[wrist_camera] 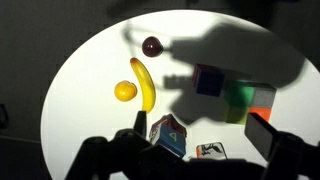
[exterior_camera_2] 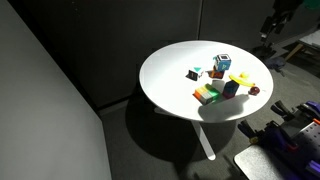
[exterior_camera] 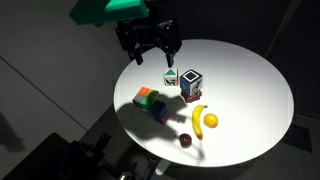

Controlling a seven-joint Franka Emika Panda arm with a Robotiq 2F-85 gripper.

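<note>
My gripper (exterior_camera: 155, 55) hangs open above the far left part of the round white table, with nothing between its fingers. Below it are a small white picture cube (exterior_camera: 171, 77) and a taller patterned box (exterior_camera: 191, 84). Green and orange blocks (wrist_camera: 250, 100) lie side by side, close to a dark blue and red cube (wrist_camera: 208, 80). A yellow banana (wrist_camera: 146, 84) lies beside an orange (wrist_camera: 125, 91). A dark red ball (wrist_camera: 152, 47) rests near the table's edge. In the wrist view the patterned box (wrist_camera: 168, 133) is partly covered by the gripper.
Bare tabletop (exterior_camera_2: 165, 75) spreads out on one side of the objects in the second exterior view. The table's rim stands out against a dark floor (exterior_camera_2: 150, 135). All the objects are apart from my fingers.
</note>
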